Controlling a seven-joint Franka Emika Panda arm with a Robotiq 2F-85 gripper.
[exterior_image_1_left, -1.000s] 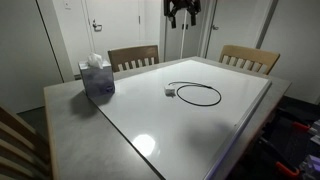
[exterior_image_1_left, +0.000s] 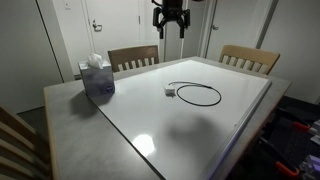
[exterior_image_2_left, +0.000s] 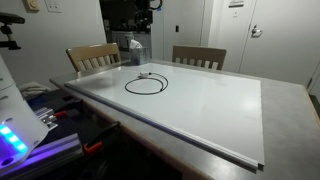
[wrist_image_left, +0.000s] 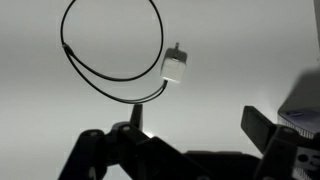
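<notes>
A small white charger block (wrist_image_left: 174, 66) with a thin black cable (wrist_image_left: 161, 30) lies on the white board. The cable curves into a loose loop to one side of the block; in the first exterior view the block (exterior_image_1_left: 169, 91) is near the board's middle. High above the table hangs my gripper (exterior_image_1_left: 172, 36), well clear of everything below. Its two dark fingers stand wide apart in the wrist view, the gripper open and empty. The block appears beyond the fingertips, roughly between them.
A tissue box (exterior_image_1_left: 97, 78) stands at the table's left side, its edge (wrist_image_left: 302, 122) showing at the right of the wrist view. Wooden chairs (exterior_image_1_left: 134, 59) surround the table. Much of the white board (exterior_image_2_left: 205, 100) is bare.
My gripper has shifted left and somewhat lower in the first exterior view. Block, cable and tissue box have stayed where they were.
</notes>
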